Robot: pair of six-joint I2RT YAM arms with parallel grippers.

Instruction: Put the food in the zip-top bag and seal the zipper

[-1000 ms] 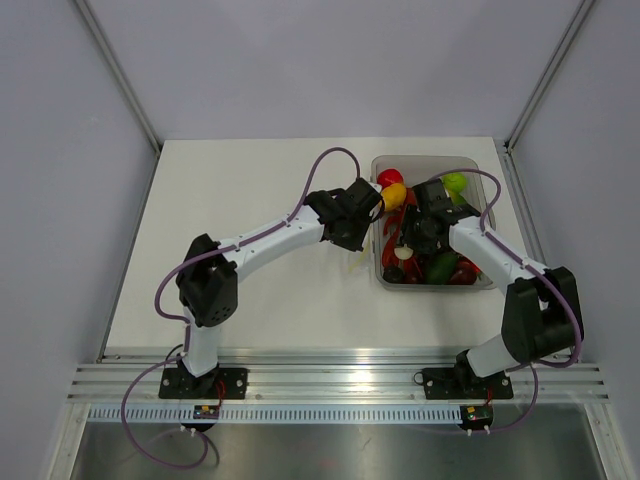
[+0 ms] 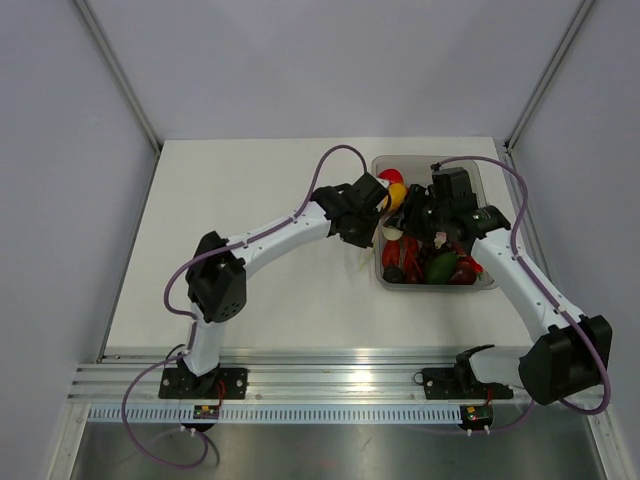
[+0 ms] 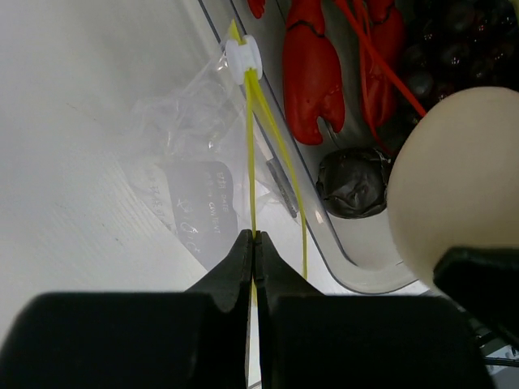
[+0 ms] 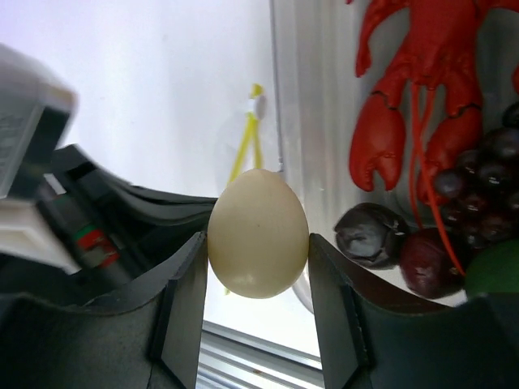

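A clear zip bag [image 3: 174, 154] hangs from my left gripper beside the food bin, with a yellow zipper strip [image 3: 250, 154] and a white slider [image 3: 246, 58] at its far end. My left gripper is shut on the near part of that yellow strip. Two yellow strands run from the slider, spread a little apart. Held between the fingers of my right gripper is a smooth beige egg [image 4: 258, 219], above the bin's left rim and close to the left gripper. In the top view the egg [image 2: 391, 233] shows just right of the bag.
The grey bin [image 2: 420, 163] holds a red lobster [image 4: 438, 73], dark grapes [image 4: 495, 174], dark plums [image 4: 371, 235] and an avocado [image 2: 439, 267]. To the left, the white table [image 2: 220, 180] is clear apart from the left arm.
My right gripper has moved left with the egg, from over the bin's inside to near its left rim. The left gripper has shifted slightly to the right.
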